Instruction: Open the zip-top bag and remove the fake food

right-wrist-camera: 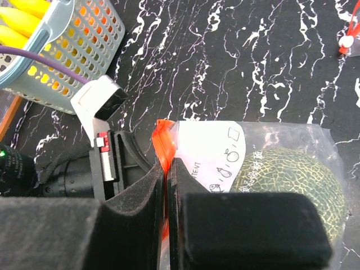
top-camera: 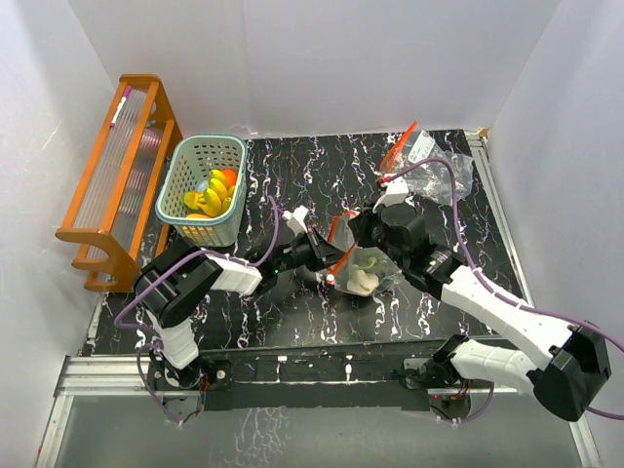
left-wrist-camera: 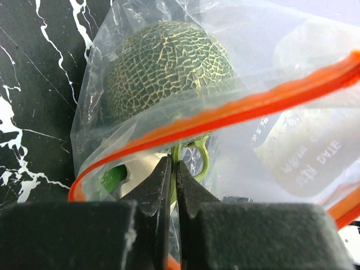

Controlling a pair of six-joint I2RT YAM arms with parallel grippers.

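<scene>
The zip-top bag with orange zip edge lies at center, its mouth spread. In the left wrist view it holds a netted melon, a green stem and a pale piece. My left gripper is shut at the bag's mouth, beneath the near zip edge; nothing is clearly between its fingers. My right gripper is shut on the orange zip edge, holding the bag up beside its white label.
A basket of fake fruit stands upper left, beside a wooden rack. A second bag with orange zip lies at the back right. Walls enclose the back and sides.
</scene>
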